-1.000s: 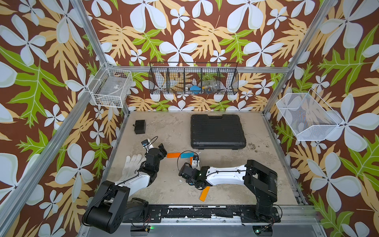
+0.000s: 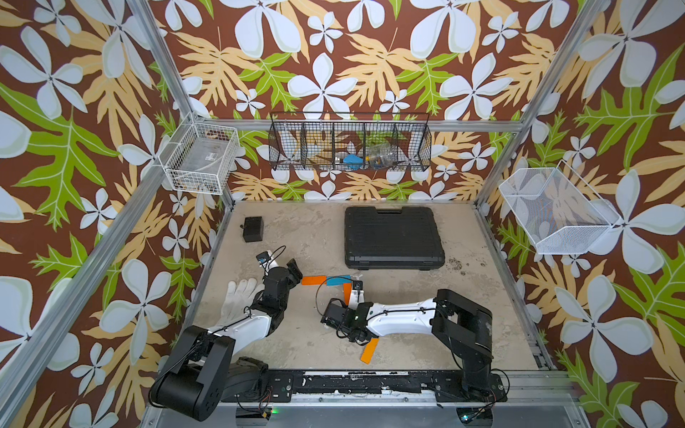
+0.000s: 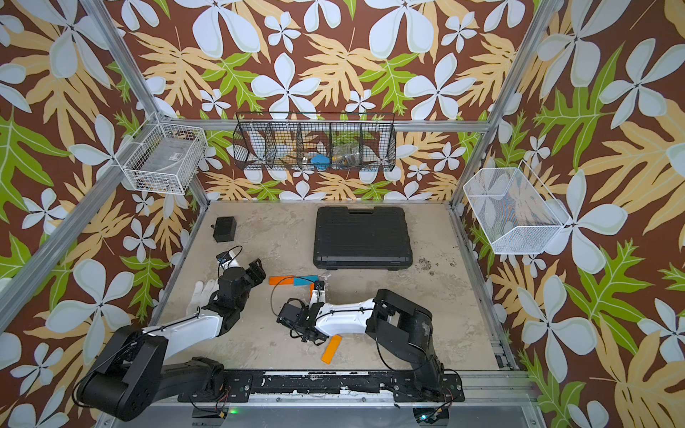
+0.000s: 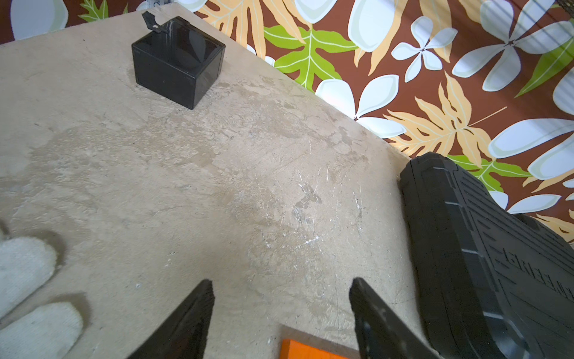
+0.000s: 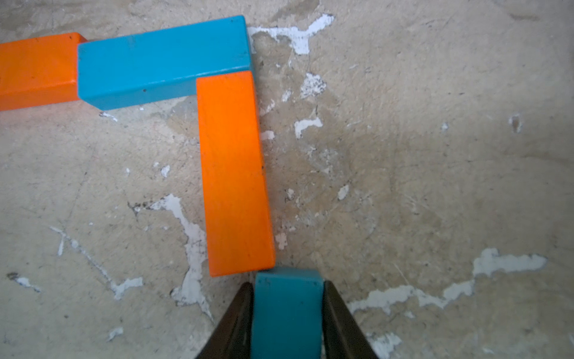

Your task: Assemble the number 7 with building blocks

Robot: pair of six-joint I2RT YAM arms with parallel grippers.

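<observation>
A row on the table runs from an orange block (image 5: 39,68) to a blue block (image 5: 164,59), end to end. From the blue block's right end, a second orange block (image 5: 236,173) extends toward the robot. Just below it, slightly right, lies another blue block (image 5: 287,323), between the fingers of my right gripper. Those fingers are close against both its sides; whether they grip it is unclear. One more orange block (image 2: 369,351) shows below the right arm. My left gripper is open and empty, left of the row, an orange block's corner (image 4: 311,350) beyond its fingers.
A black case (image 2: 394,237) occupies the table's back, and a small black box (image 2: 252,229) stands back left. White gloves (image 2: 239,299) lie beside the left arm. Wire baskets (image 2: 349,146) hang on the walls. Table space to the right is clear.
My right arm has shifted a little to the left, its gripper turning slightly. The left arm and the row of blocks appear unmoved.
</observation>
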